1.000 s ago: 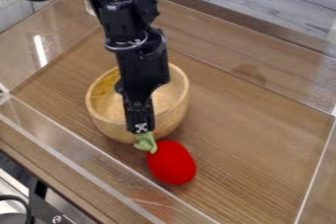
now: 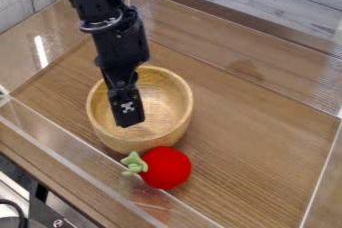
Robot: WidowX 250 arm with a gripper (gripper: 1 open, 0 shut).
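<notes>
My black gripper [image 2: 122, 100] is above the left half of a tan bowl [image 2: 168, 107], pointing down with nothing seen between its fingers; it is open. A red tomato-like object [image 2: 166, 168] with a green top lies on the wooden table just in front of the bowl, toward the lower right, apart from my fingers.
The wooden table [image 2: 254, 122] is clear to the right of and behind the bowl. A pale ribbed surface runs along the back. Clear edging and a dark gap with cables are at the lower left.
The gripper has risen and moved left, away from the red object, which now lies with its green top more to the left.
</notes>
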